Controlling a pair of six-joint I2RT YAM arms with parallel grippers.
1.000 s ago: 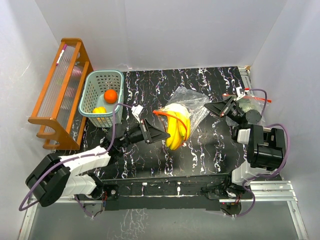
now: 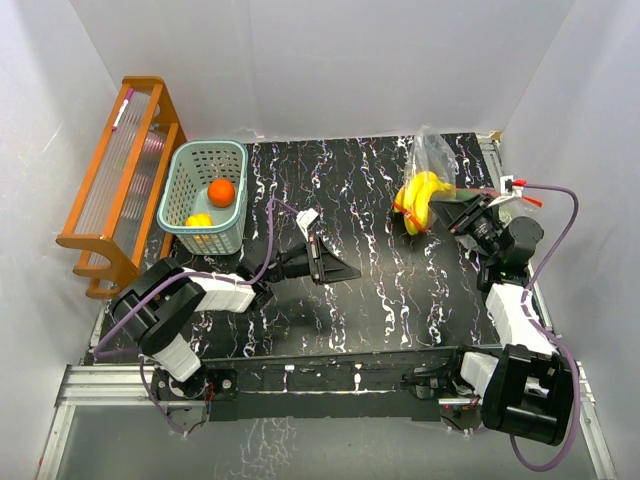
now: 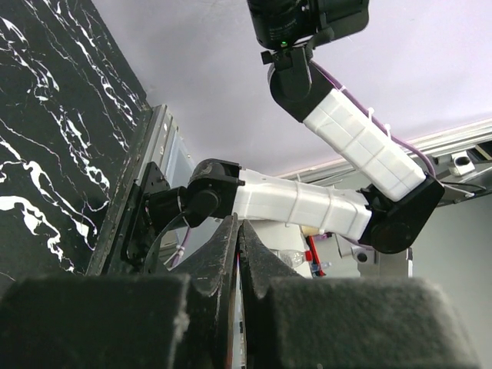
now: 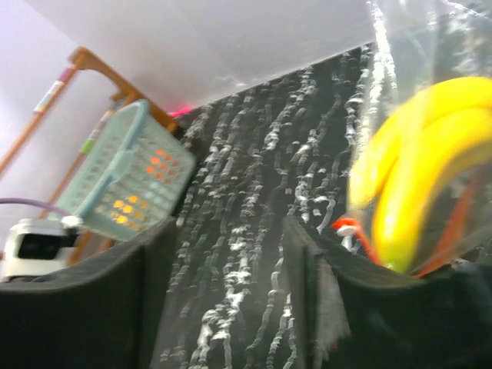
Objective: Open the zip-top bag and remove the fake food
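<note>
A clear zip bag [image 2: 428, 150] with yellow bananas [image 2: 422, 200] and a red strip inside is at the right of the black table, beside my right gripper [image 2: 443, 207]. In the right wrist view the bananas [image 4: 423, 154] fill the right side, with blurred fingers at the bottom, standing apart; whether they touch the bag is unclear. My left gripper [image 2: 345, 271] is shut over the middle table, nothing between its fingertips.
A basket [image 2: 170, 200] with an orange [image 2: 222, 192] and a yellow item stands at the left beside a wooden rack [image 2: 100, 235]. Another bag lies behind the right gripper. The middle table is clear.
The bag with the bananas has moved from the middle to the right and back, next to the right gripper. The left gripper has moved right. The right arm has shifted.
</note>
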